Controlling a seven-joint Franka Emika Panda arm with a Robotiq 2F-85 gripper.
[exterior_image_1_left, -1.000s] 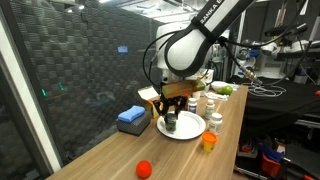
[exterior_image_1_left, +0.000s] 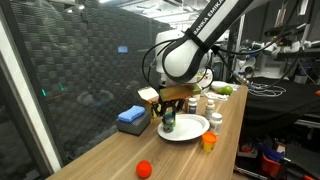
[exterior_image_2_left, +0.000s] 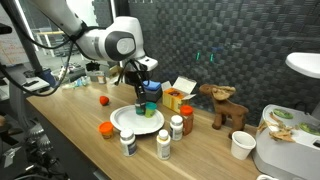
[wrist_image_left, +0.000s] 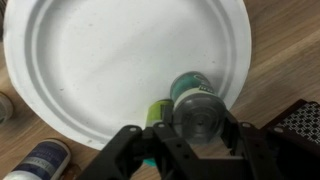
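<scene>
A white plate (wrist_image_left: 120, 55) lies on the wooden table, filling much of the wrist view. Over its rim my gripper is shut on a small bottle (wrist_image_left: 200, 112) with a grey round cap and a teal-and-white label. Beside the bottle is a green-yellow object (wrist_image_left: 158, 112), partly hidden by the gripper. In exterior view 2 the gripper (exterior_image_2_left: 141, 98) points down at the plate (exterior_image_2_left: 124, 119), and the green object (exterior_image_2_left: 151, 107) shows at its right. Whether the bottle's base touches the plate cannot be told.
White-capped jars (exterior_image_2_left: 164, 144) and an orange cup (exterior_image_2_left: 106, 129) stand near the plate. A red ball (exterior_image_1_left: 144, 169) lies on clear table. A blue box (exterior_image_1_left: 132, 120), an open carton (exterior_image_2_left: 178, 97), a toy deer (exterior_image_2_left: 226, 107) and a white cup (exterior_image_2_left: 242, 145) are around it.
My gripper has shifted slightly at the plate's edge, with the bottle still between its fingers. The plate has shifted slightly toward the jars, and the surrounding objects look unmoved.
</scene>
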